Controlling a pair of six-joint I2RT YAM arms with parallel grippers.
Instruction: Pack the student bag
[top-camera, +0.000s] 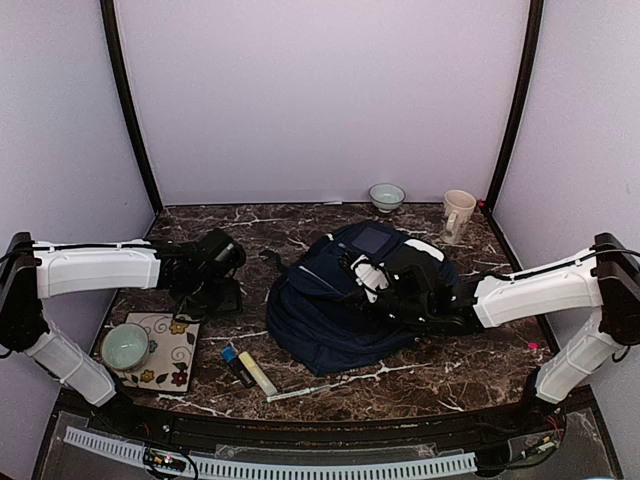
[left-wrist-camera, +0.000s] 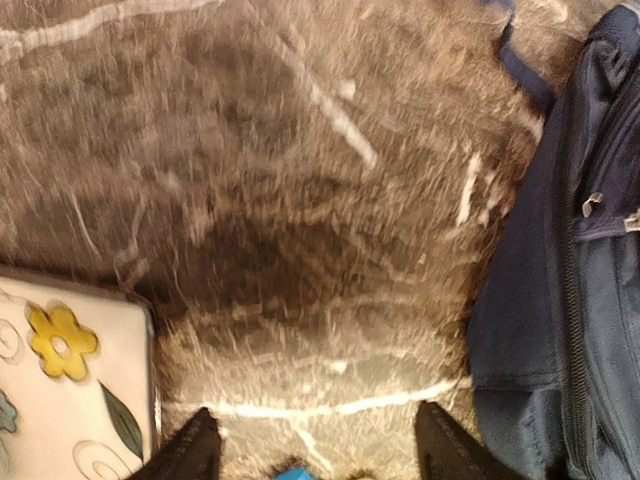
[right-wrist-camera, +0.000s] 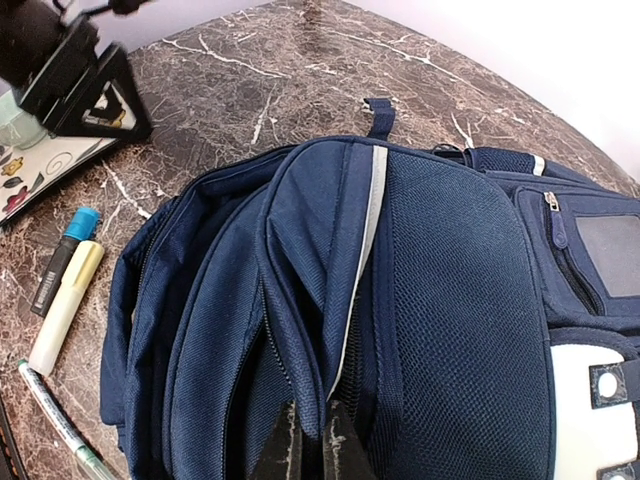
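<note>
The navy student bag (top-camera: 315, 345) lies on the marble table, its main compartment gaping. In the right wrist view my right gripper is shut on the edge of the bag's flap (right-wrist-camera: 330, 260), holding it up. To the left of the bag, above bare table, hangs my left gripper, its fingers apart and nothing between them. In front of it lie a black marker with a blue cap (right-wrist-camera: 66, 258), a pale marker with a yellow cap (right-wrist-camera: 66, 305) and a slim white-green pen (right-wrist-camera: 62, 420). The bag's inside is mostly hidden.
At the left, a flowered board (top-camera: 180, 352) carries a pale green bowl (top-camera: 125, 347). Another bowl (top-camera: 387, 197) and a white mug (top-camera: 457, 215) stand behind the bag. Bare marble lies between board and bag.
</note>
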